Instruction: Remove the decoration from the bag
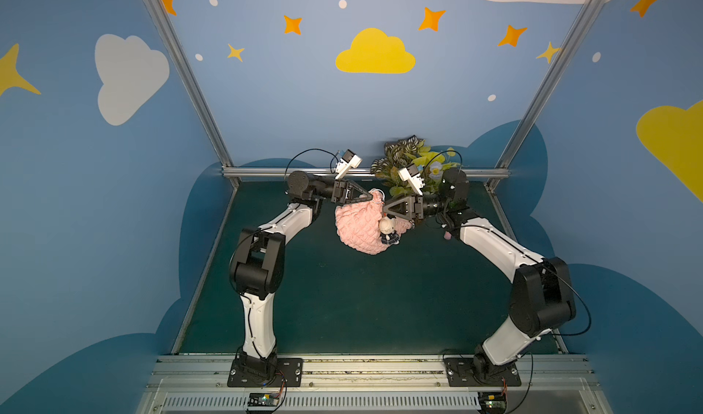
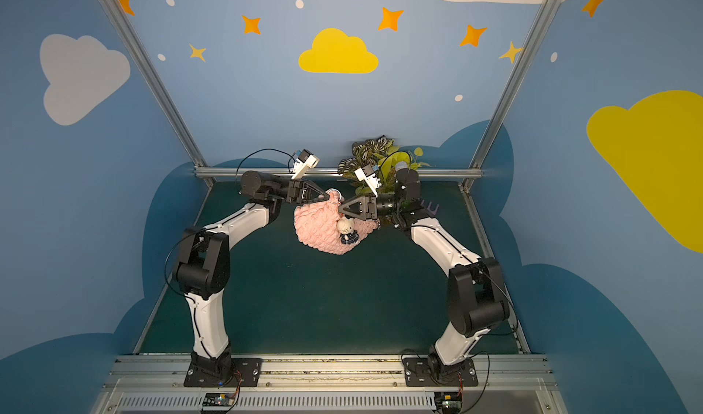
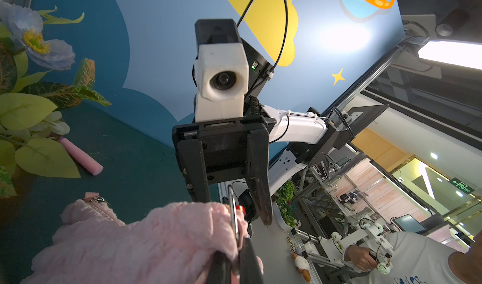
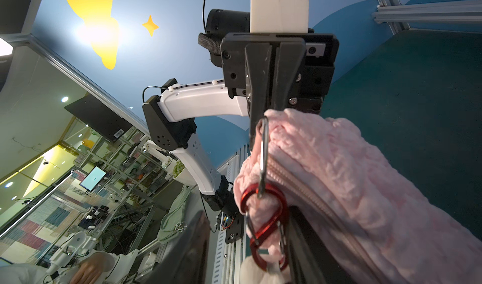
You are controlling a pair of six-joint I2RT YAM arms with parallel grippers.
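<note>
The fluffy pink bag (image 1: 359, 227) hangs between my two arms, its zipper side facing the right wrist view. A silver clip (image 4: 263, 158) sits at its upper corner, with a red carabiner (image 4: 271, 218) linked below. A small pale doll decoration (image 1: 387, 227) in dark checked clothes hangs at the bag's front. My left gripper (image 1: 371, 198) is shut on the bag's upper corner; whether cloth or the silver clip lies between its tips is unclear. Part open, my right gripper (image 1: 385, 207) stands close to the carabiner, one finger (image 4: 306, 248) right beside it.
A leafy plant (image 1: 402, 161) with flowers stands behind the bag at the back rail. Near it lies a pink stick-like piece (image 3: 80, 156) on the dark green table (image 1: 351, 304). The table's front half is clear.
</note>
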